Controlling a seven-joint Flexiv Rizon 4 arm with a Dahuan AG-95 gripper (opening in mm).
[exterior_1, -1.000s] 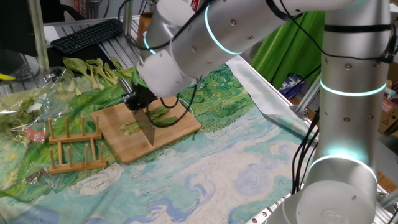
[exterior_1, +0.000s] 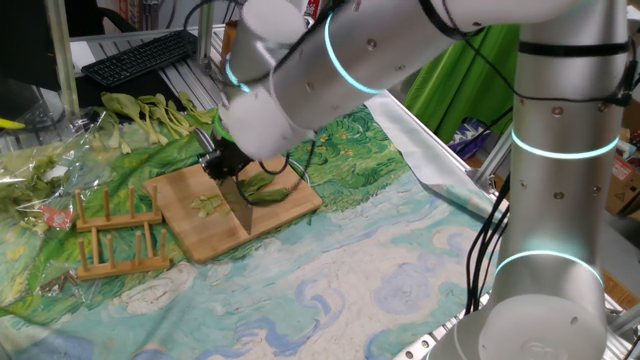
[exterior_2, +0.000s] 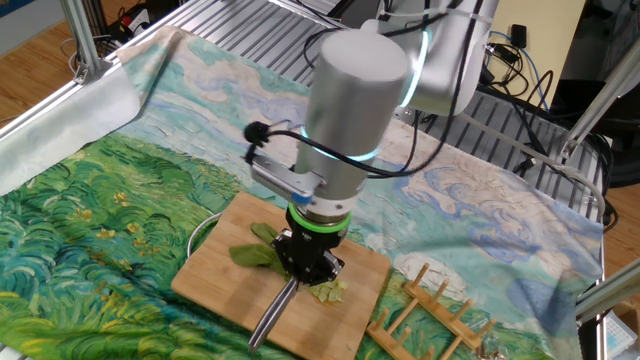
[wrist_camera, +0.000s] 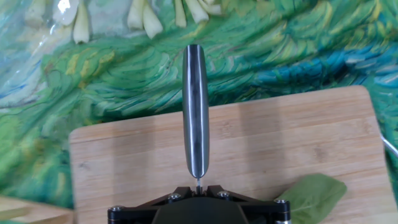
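My gripper is shut on a knife whose steel handle points away from the fingers in the wrist view. In exterior view 1 the broad blade hangs down to the wooden cutting board, between leafy greens on one side and cut pale green pieces on the other. Whether the edge touches the board cannot be made out. From exterior view 2, the handle slants toward the front, and the gripper covers the blade; the leaves lie beside it.
A wooden peg rack stands just left of the board in exterior view 1. Behind lie more stalked greens and a clear plastic bag of vegetables. The patterned cloth is bare at the front right.
The gripper and knife have shifted slightly, dipping and coming back up. The board and the cut pieces sit a touch further left. The knife stays in the grip.
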